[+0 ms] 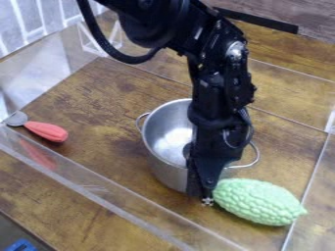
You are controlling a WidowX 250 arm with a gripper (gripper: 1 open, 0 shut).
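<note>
A steel pot with side handles (170, 137) stands in the middle of the wooden surface. My black gripper (207, 186) is down at the pot's front right rim, its tips low beside a pale green bumpy bitter-melon-like object (260, 201). The arm hides much of the pot's right side, and I cannot tell whether the fingers are open or shut, or whether they grasp the rim.
A red-handled tool (45, 130) lies at the left. Clear plastic walls edge the work area at left, front and right. The wooden surface (105, 98) is free at the back left.
</note>
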